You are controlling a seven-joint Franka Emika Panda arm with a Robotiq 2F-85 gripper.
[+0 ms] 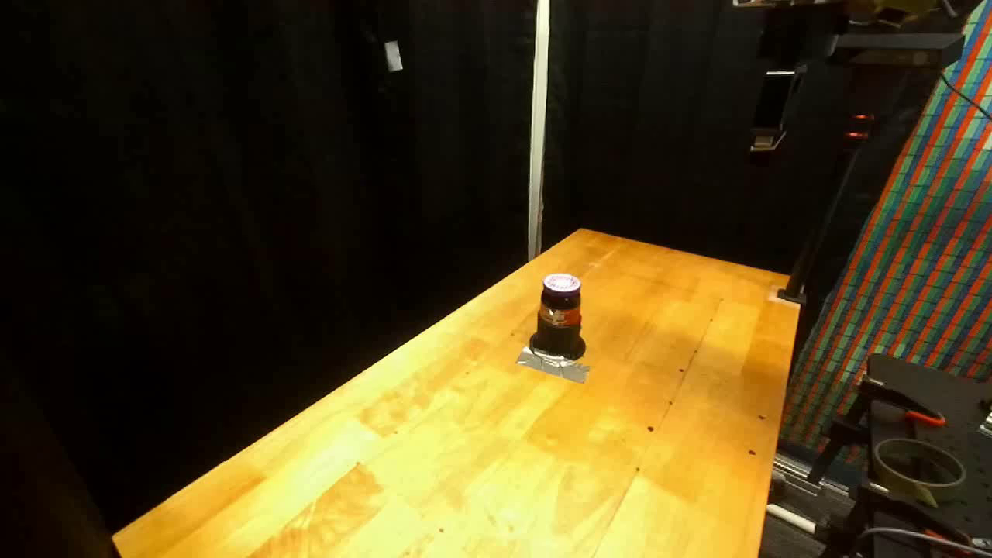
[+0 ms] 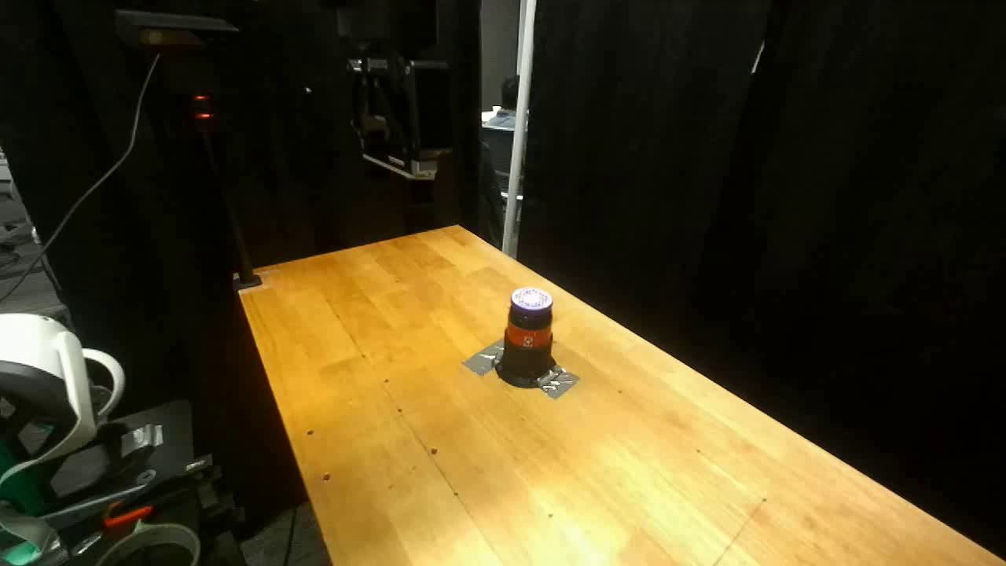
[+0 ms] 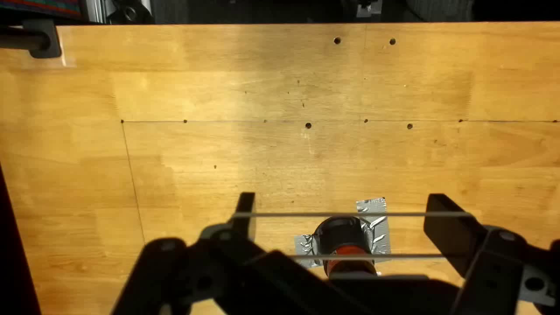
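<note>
A dark jar (image 1: 559,321) with a purple-and-white lid and a red-orange label stands upright inside a black round holder (image 2: 520,368) on the wooden table. Silver tape (image 2: 558,382) fixes the holder to the tabletop. Seen from above in the wrist view, my gripper is open wide, its black fingers (image 3: 452,228) far apart. Two thin grey bands stretch from one finger to the other, with nothing else held. Below and between the fingers the jar (image 3: 349,252) shows partly; the gripper's body hides its lid. Both exterior views show the arm's dark end high above the far part of the table.
Around the jar the wooden tabletop (image 1: 446,437) is bare, with only small holes and drawn lines. A black post (image 2: 247,280) is fixed at a far corner. A side cart holding a tape roll (image 1: 918,463) stands beyond the table edge.
</note>
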